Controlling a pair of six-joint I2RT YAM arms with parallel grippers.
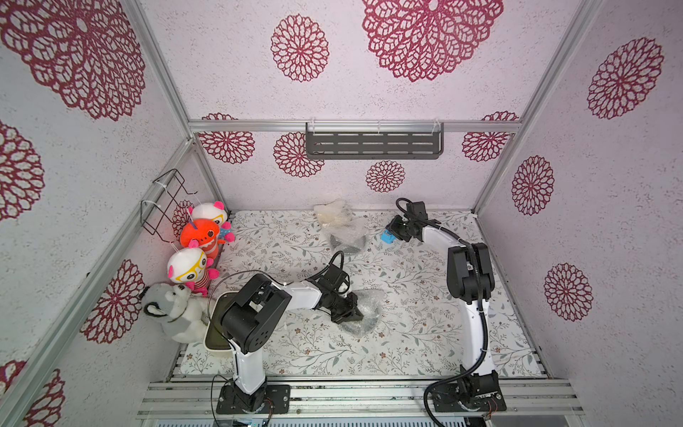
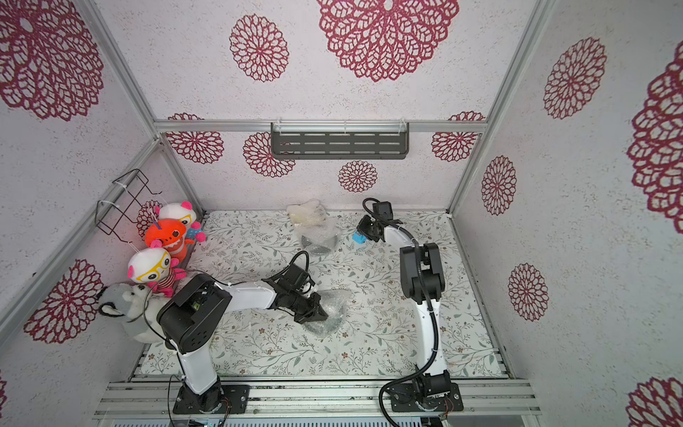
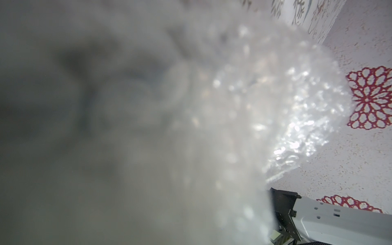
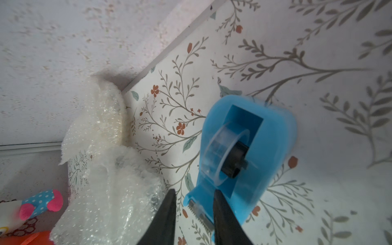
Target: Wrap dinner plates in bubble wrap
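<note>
A clear bubble-wrap bundle [image 1: 371, 307], apparently around a plate, lies on the near middle of the table. My left gripper [image 1: 358, 318] is shut at its left edge; whether a fold of wrap is pinched there is hidden. Blurred bubble wrap [image 3: 302, 114] fills most of the left wrist view and hides the fingers. At the back right, a blue tape dispenser [image 4: 265, 159] with a clear roll lies on the table. Over its cutter end, my right gripper stands open, with nothing gripped. More bubble wrap [image 1: 345, 227] is heaped at the back, left of the dispenser.
Soft toys [image 1: 192, 263] line the left wall, and a bin [image 1: 219, 334] stands under the left arm. A grey shelf [image 1: 374, 145] hangs on the back wall. Free table lies between the two arms and at the front right.
</note>
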